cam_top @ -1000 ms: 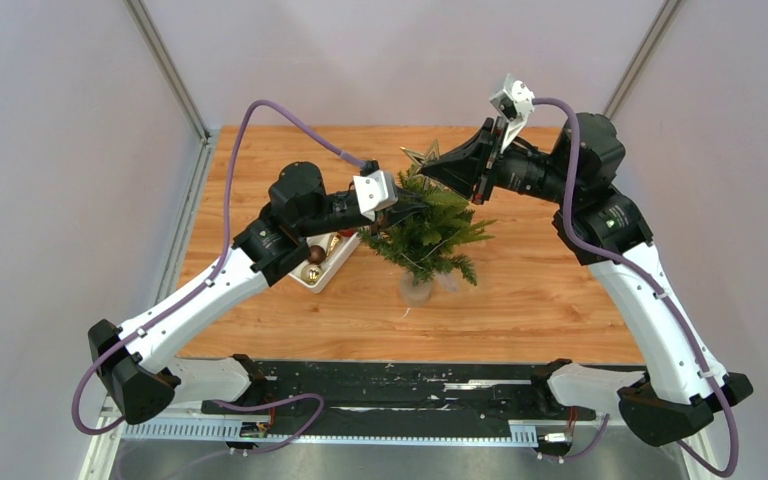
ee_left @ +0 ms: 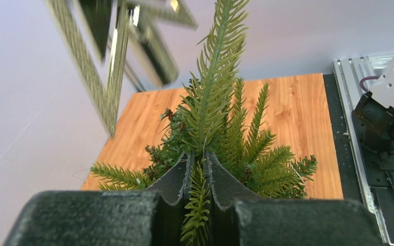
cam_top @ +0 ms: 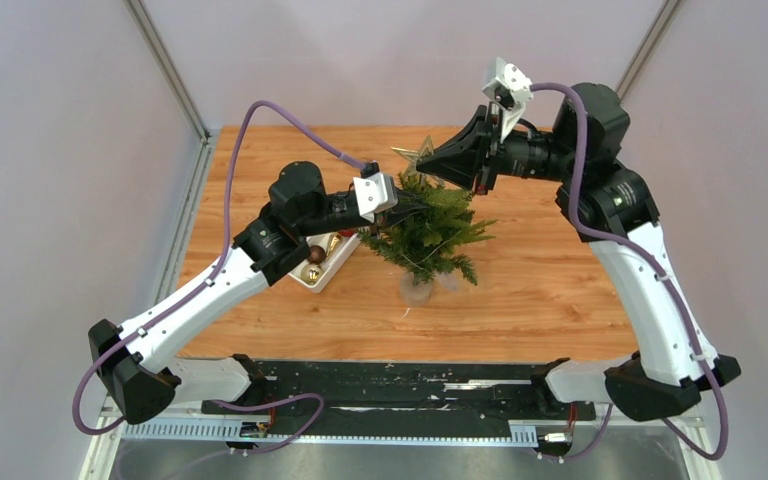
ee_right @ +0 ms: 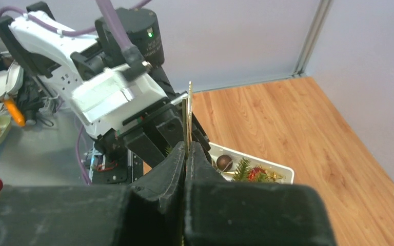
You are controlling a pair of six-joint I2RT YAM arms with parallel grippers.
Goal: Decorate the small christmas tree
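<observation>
The small green Christmas tree (cam_top: pixel 435 235) stands mid-table. My left gripper is shut on its top sprig (ee_left: pixel 213 87), whose tip rises clear above the fingers. A gold star (cam_top: pixel 417 155) is pinched in my right gripper; the right wrist view shows it as a thin edge standing between the fingertips. In the left wrist view the star (ee_left: pixel 107 102), with its short tube (ee_left: pixel 156 56), hangs to the upper left of the sprig, apart from it and blurred.
A white tray (cam_top: pixel 339 257) with several ornaments, among them a brown ball (cam_top: pixel 315 254) and a gold ball (cam_top: pixel 311 273), sits left of the tree under my left arm. Right of the tree, the wooden table (cam_top: pixel 550 290) is bare.
My right arm has shifted slightly toward the back and looks raised, carrying the star a little to the left. The left arm and the tree look unmoved.
</observation>
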